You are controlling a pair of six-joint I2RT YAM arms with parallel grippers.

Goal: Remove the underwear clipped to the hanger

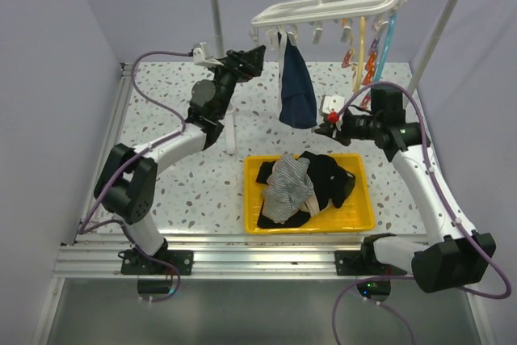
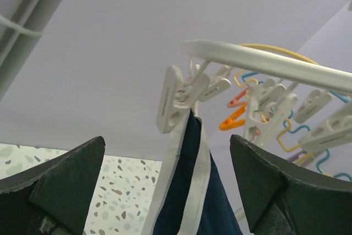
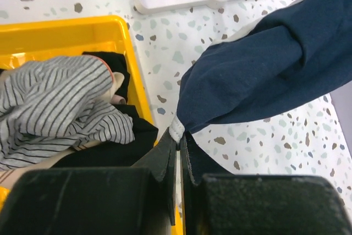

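The navy underwear with a pale band (image 1: 297, 90) hangs from the white clip hanger (image 1: 323, 6). In the left wrist view its top reaches a white clip (image 2: 173, 100). My left gripper (image 1: 252, 62) is open beside the top of the underwear, its fingers either side of it in the left wrist view, not gripping it. My right gripper is shut at the garment's lower corner; the pale tip of fabric lies at its fingertips.
A yellow bin (image 1: 363, 199) with striped and black garments (image 1: 287, 187) sits in front. Colored hangers (image 1: 359, 30) hang at the back right on the white rack (image 1: 440, 22). The speckled table at left is clear.
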